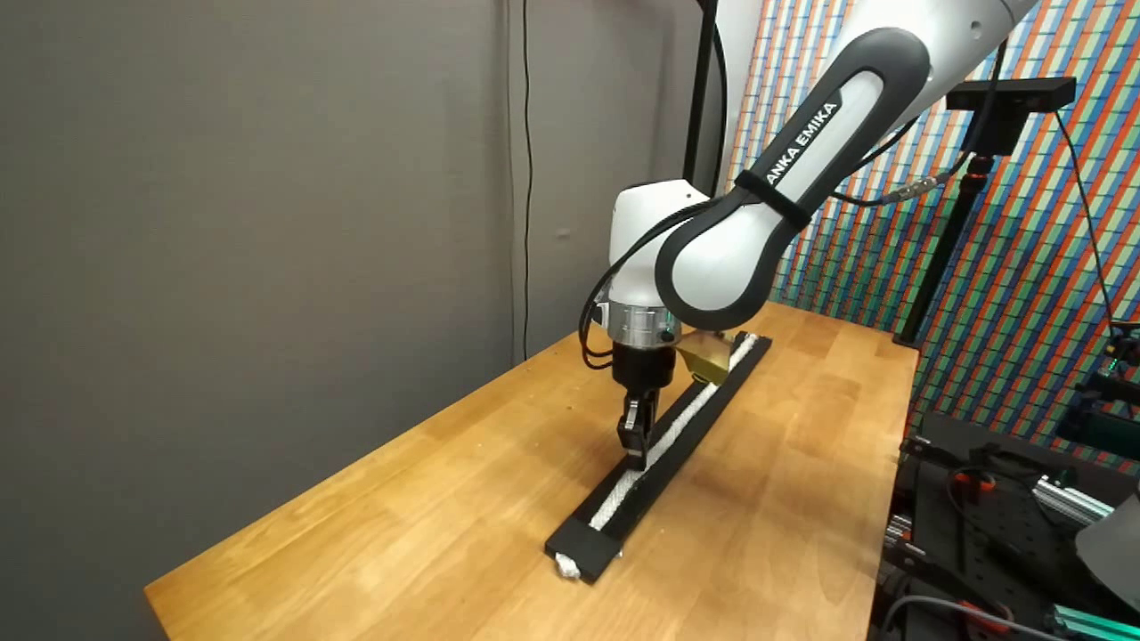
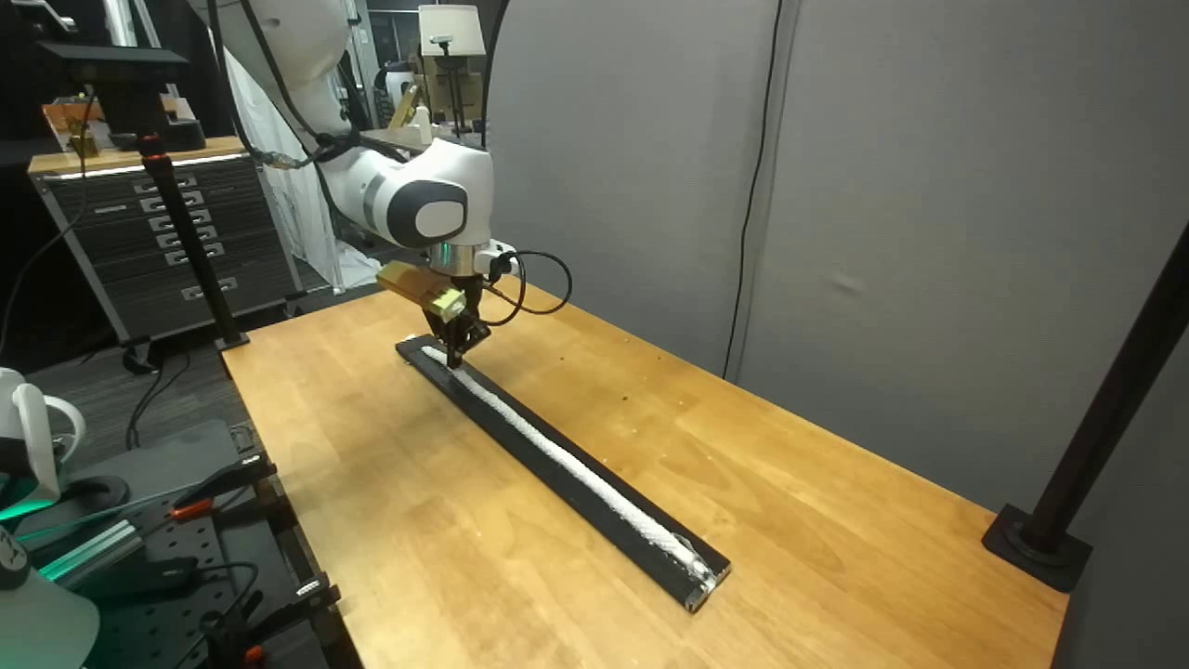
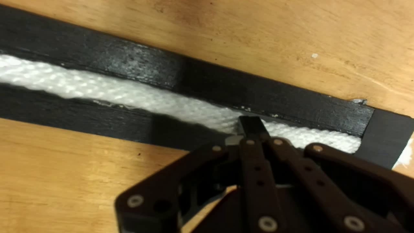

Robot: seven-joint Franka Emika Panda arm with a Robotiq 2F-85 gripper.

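A white braided rope point(image 3: 151, 97) runs lengthwise along the groove of a long black channel point(image 3: 271, 91) lying on the table. My gripper is shut, pointing down, its tip over the rope close to one end of the channel. In exterior view 1 the gripper point(image 1: 637, 461) meets the rope point(image 1: 663, 443) near the front end; nothing shows between its fingers. The fingertips hide a short piece of rope in the wrist view. In exterior view 2 the rope point(image 2: 557, 455) stretches straight along the channel point(image 2: 502, 429) away from the gripper point(image 2: 453, 362).
The wooden table point(image 1: 427, 534) is clear on both sides of the channel. A grey wall point(image 1: 267, 214) borders its far side. A black stand point(image 2: 1037, 541) occupies one table corner, and a camera post point(image 1: 940, 256) another.
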